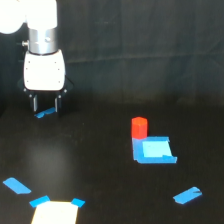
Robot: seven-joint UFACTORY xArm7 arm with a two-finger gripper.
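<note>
The white arm's gripper (45, 97) hangs at the upper left over the black table, fingers apart with nothing seen between them, near a short blue tape strip. A red block (139, 128) stands on the right of centre, at the back left corner of a blue-bordered pale square (156, 149).
A pale yellow square (55, 212) with blue tape at its corners lies at the front left, cut off by the frame. Blue strips (17, 186) mark the left and right. The middle of the table is clear; a dark curtain backs the scene.
</note>
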